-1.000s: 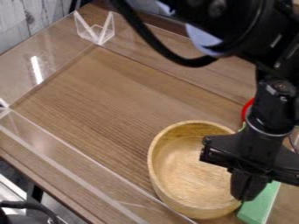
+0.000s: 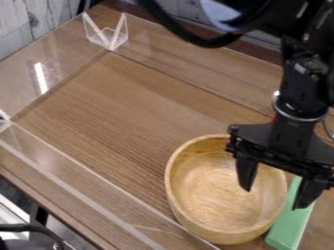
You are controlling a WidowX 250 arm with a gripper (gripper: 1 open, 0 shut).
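Observation:
My black gripper [image 2: 274, 171] hangs over the right side of a round tan wooden bowl [image 2: 196, 200], its two fingers open and apart. The bowl looks empty in its visible part. A green object [image 2: 287, 229] lies just right of the bowl, partly hidden under the gripper.
A wide bare wooden table [image 2: 111, 117] fills the left and middle. A clear wire-like holder [image 2: 107, 31] stands at the back left. The table's edge runs along the lower left, with a dark cable beyond it.
The gripper has risen a little from low over the bowl's right part and the green object, and its fingers appear farther apart. The bowl stays in place.

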